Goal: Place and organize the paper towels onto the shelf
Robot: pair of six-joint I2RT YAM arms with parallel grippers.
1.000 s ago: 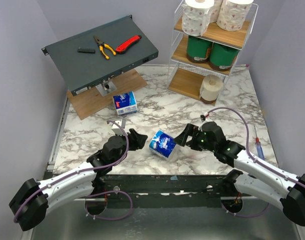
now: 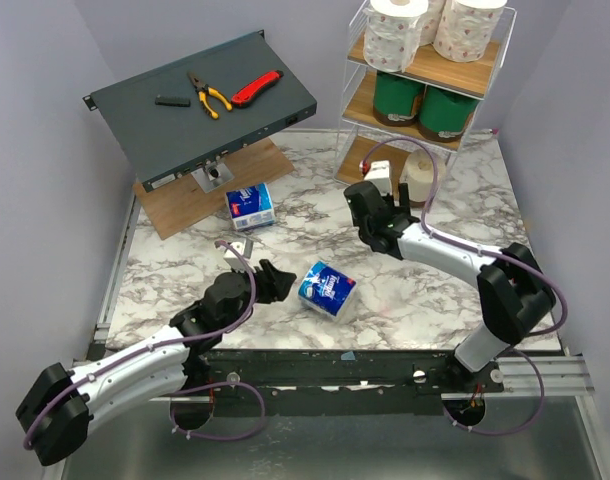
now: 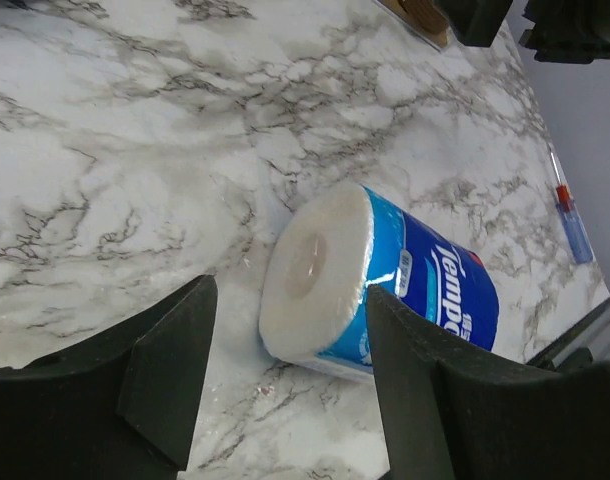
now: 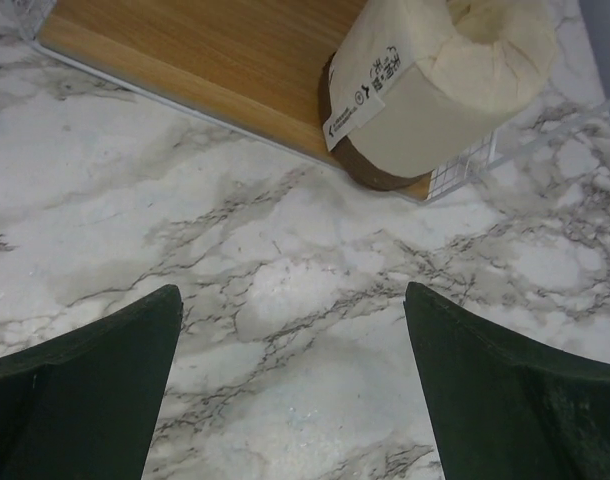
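Note:
A blue-and-white Tempo paper towel pack [image 2: 327, 288] lies on its side on the marble table. My left gripper is open just left of it; in the left wrist view the pack's white round end [image 3: 310, 270] shows beyond the fingers, with nothing held. A second Tempo pack [image 2: 250, 206] rests near the wooden board. Over bare table in front of the shelf's lowest board [image 4: 215, 60], my right gripper stands open and empty. On that board's right end is a cream roll [image 4: 425, 90], partly hidden by the right arm in the top view.
The wire shelf's middle board [image 2: 361, 100] carries green rolls [image 2: 397, 98], and its top board [image 2: 447, 70] carries patterned white rolls [image 2: 393, 35]. A dark rack-mount unit [image 2: 200, 100] with pliers and a red knife on it stands left. The lowest board is bare on its left.
My right gripper has moved from beside the near Tempo pack to the shelf's front. The left arm has barely moved, and both packs stay in place.

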